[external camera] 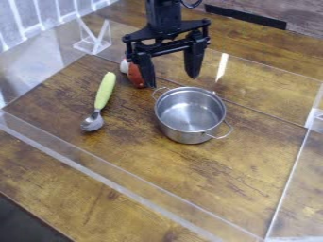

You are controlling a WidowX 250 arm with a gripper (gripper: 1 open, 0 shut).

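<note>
My black gripper point(169, 63) hangs open at the top centre, its left finger over a red spotted object point(135, 76) with a pale base, which it partly hides. Below and right of the gripper a steel pot point(190, 114) with two wire handles sits empty on the wooden table. To the left lies a scoop point(102, 97) with a pale yellow-green handle and a metal head.
Clear plastic walls point(296, 189) border the wooden table point(151, 189) at the sides. The front and right of the table are bare.
</note>
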